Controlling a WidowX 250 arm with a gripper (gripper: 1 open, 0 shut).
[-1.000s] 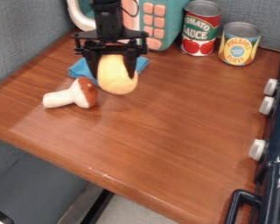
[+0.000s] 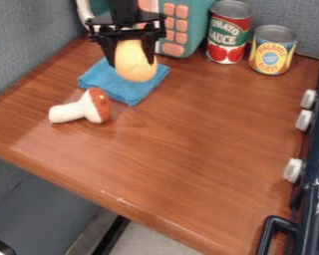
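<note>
My black gripper [image 2: 129,36] is at the top middle, shut on a pale yellow, rounded object [image 2: 135,63] that hangs beneath it over a folded blue cloth [image 2: 101,78]. Whether the object touches the cloth I cannot tell. A small white and orange toy mushroom [image 2: 69,111] lies on its side on the wooden table [image 2: 175,169], in front of the cloth and to its left.
A teal toy microwave [image 2: 182,30] stands at the back, partly behind the gripper. A tomato sauce can [image 2: 227,34] and a second can [image 2: 273,50] stand back right. A dark appliance [image 2: 307,179] lines the right edge. The table's middle and front are clear.
My gripper has moved back, away from the camera, with the yellow object in it, leaving the toy mushroom behind where it lies.
</note>
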